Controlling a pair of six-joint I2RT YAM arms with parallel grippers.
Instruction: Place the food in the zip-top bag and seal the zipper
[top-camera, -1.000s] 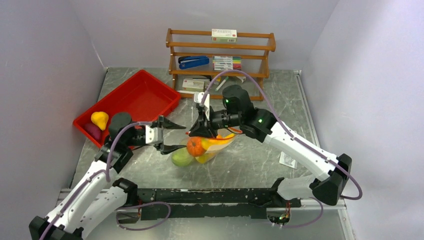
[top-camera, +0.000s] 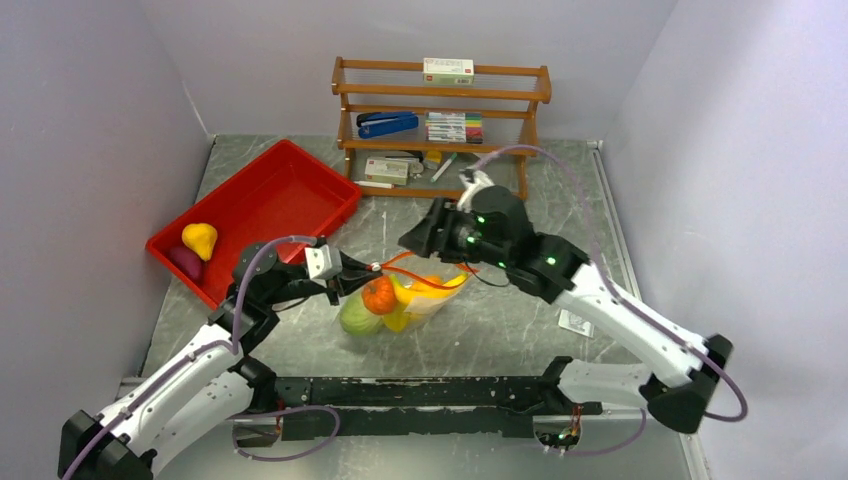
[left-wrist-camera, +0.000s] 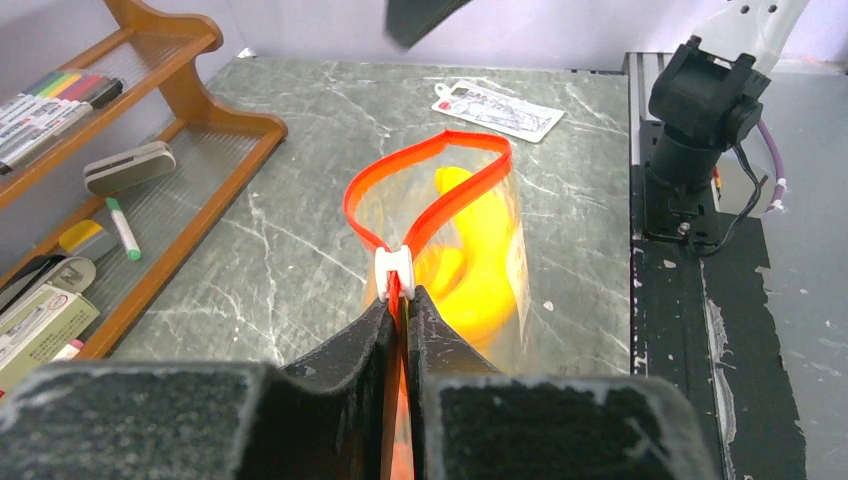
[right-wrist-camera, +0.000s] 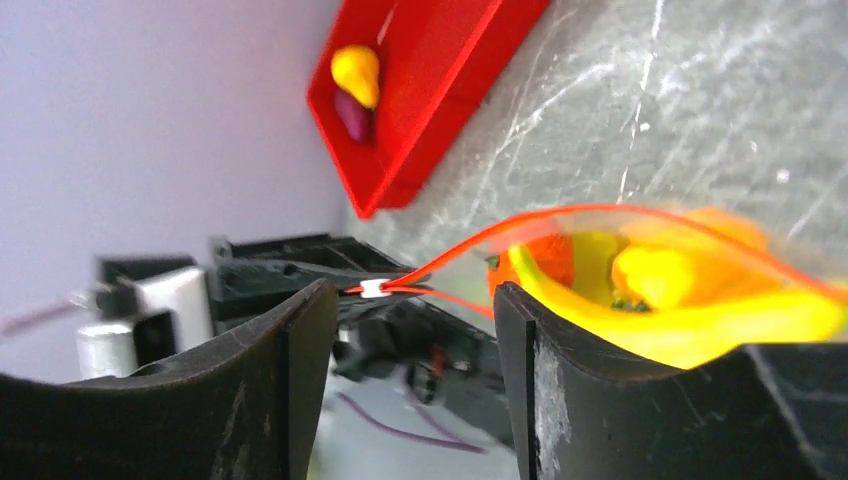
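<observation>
The clear bag (left-wrist-camera: 375, 205) has an orange zipper rim that gapes in a loop, with a white slider (left-wrist-camera: 394, 268) at its near end. My left gripper is shut on the rim's end, right by the slider. Inside the bag are an orange pumpkin-like item (top-camera: 379, 296), a banana (right-wrist-camera: 640, 325) and other yellow food. A green item (top-camera: 358, 316) lies at the bag's lower left; whether it is inside cannot be told. My right gripper hangs above the bag, its fingers apart and nothing held between them.
A red tray (top-camera: 290, 200) at the left holds a yellow pear-like item (top-camera: 200, 240) and a purple one (top-camera: 186, 262). The wooden rack (top-camera: 440, 148) stands at the back with stationery. A white tag (top-camera: 575, 323) lies right; the counter around it is clear.
My left gripper went from open to shut on the rim's end. The right gripper, earlier at that same end, has opened and moved up and to the right.
</observation>
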